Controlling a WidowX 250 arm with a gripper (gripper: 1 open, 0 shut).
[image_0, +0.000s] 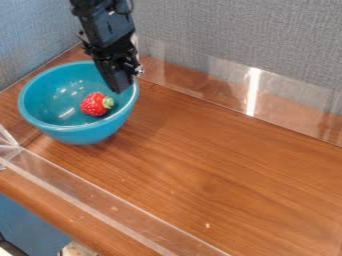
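Note:
A teal bowl (54, 110) sits at the left of the wooden table, with a red strawberry (95, 104) inside it. My black gripper (123, 78) hangs from the top of the view over the bowl's back right part, above the strawberry and apart from it. Its fingertips are dark and small; no object shows between them, and it looks shut.
The wooden table (227, 180) is clear in the middle and right. Clear plastic edging runs along the front left and the back, below grey padded walls (247, 35). A blue area lies beyond the front left edge.

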